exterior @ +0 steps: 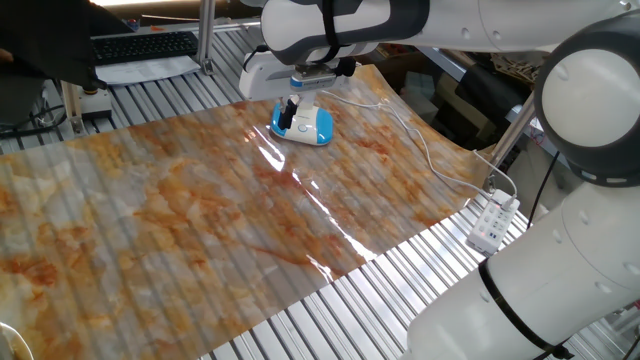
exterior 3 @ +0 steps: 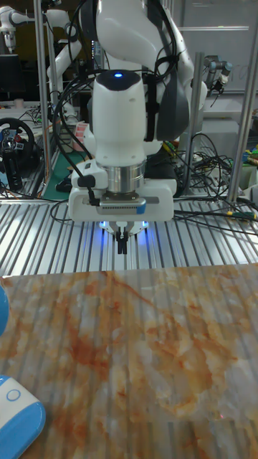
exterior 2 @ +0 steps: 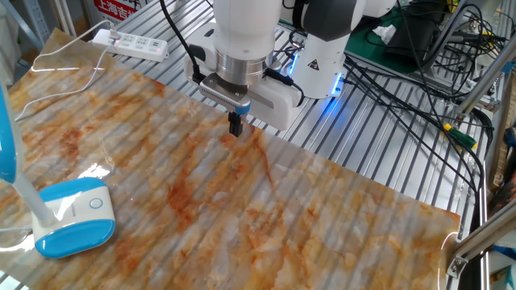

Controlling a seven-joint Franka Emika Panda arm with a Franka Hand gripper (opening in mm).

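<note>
My gripper hangs pointing down over the rear edge of the marbled sheet. Its two dark fingers stand together, and nothing shows between them. A white and blue desk lamp stands on the sheet, at the left in exterior view 2; there its button and part of its stem show. Only part of the lamp base appears at the lower left of exterior view 3. From exterior view 1 the gripper overlaps the lamp base, but the other views show them well apart. In exterior view 2 the gripper is above bare sheet.
The marbled sheet is mostly clear over the slatted metal table. A white power strip lies at the table's edge, with a white cable running across the sheet. A keyboard sits beyond the sheet.
</note>
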